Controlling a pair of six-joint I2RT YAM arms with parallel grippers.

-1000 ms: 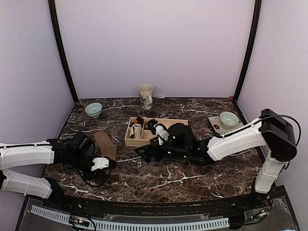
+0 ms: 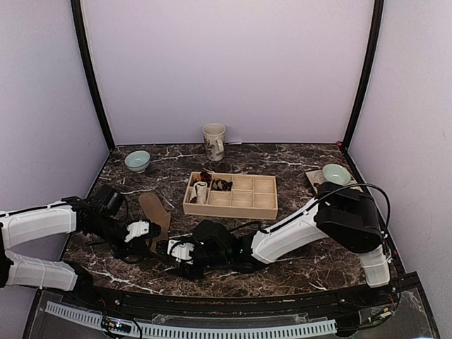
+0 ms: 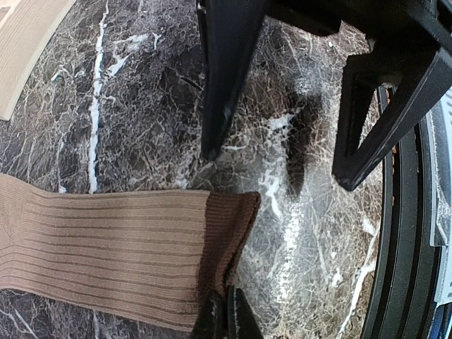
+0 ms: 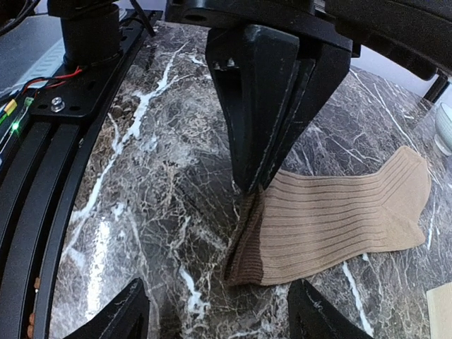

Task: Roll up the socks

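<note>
A tan ribbed sock [image 2: 154, 210] lies flat on the dark marbled table; its brown cuff [image 3: 229, 215] faces the table's front edge. My left gripper is shut at one corner of the cuff, a thin bit of cloth pinched at its fingertips. Across the cuff from it, my right gripper is open, its fingers [image 4: 319, 311] apart with no cloth between them. In the left wrist view those fingers hover above bare table just past the cuff. From the top, both grippers crowd the cuff end and mostly hide it.
Behind stands a wooden divided box [image 2: 240, 198] with rolled socks in its left compartments. A mug [image 2: 214, 141], a left bowl [image 2: 137, 161] and a right bowl [image 2: 336, 174] sit farther back. The table's right middle is clear apart from my right arm.
My right arm has swung left and toward the front, from beside the box to the sock's cuff. The left gripper has shifted slightly to the left.
</note>
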